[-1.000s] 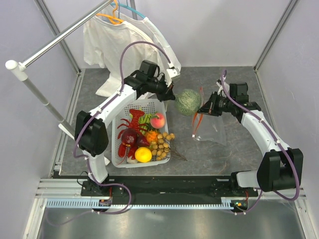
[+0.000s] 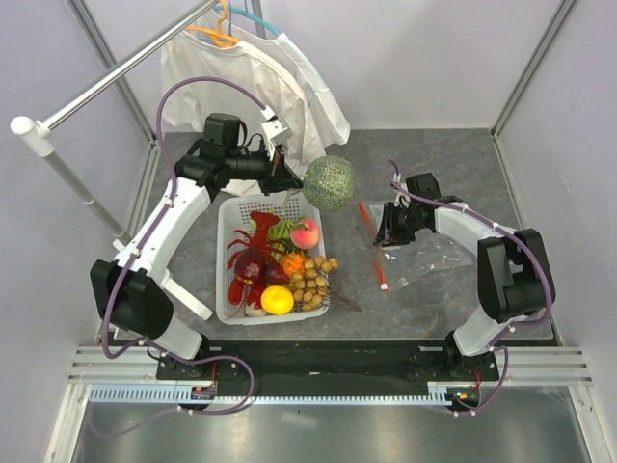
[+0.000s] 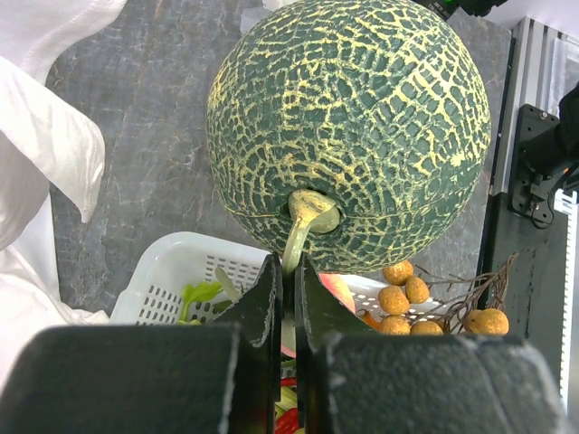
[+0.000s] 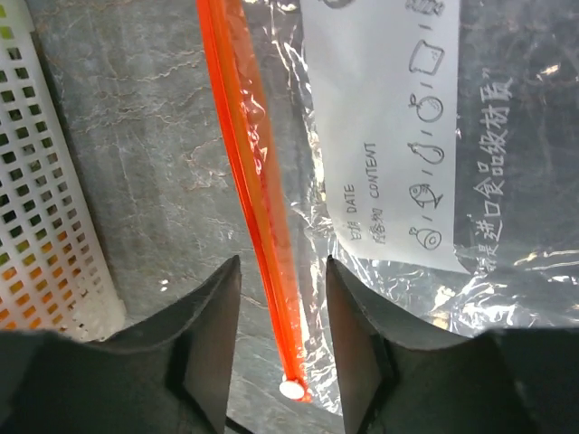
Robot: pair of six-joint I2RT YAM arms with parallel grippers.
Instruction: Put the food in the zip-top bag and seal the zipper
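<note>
My left gripper [image 2: 287,179] holds a netted green melon [image 3: 348,117] by its stem [image 3: 298,237], raised above the upper right of the white food basket [image 2: 231,309]. The clear zip bag [image 2: 429,258] lies flat on the grey mat right of the basket, its orange zipper [image 4: 253,199] running along the left side. My right gripper is over that zipper edge, fingers apart, with the orange zipper between them.
The basket holds a lobster [image 2: 260,227], peach [image 2: 306,234], orange [image 2: 277,300], longans [image 2: 315,289] and greens. A rail with white shirts [image 2: 207,82] stands at back left. The front mat is clear.
The left gripper and melon moved left and up, away from the bag. The right gripper drew down and left from its raised position, and the bag now lies flatter.
</note>
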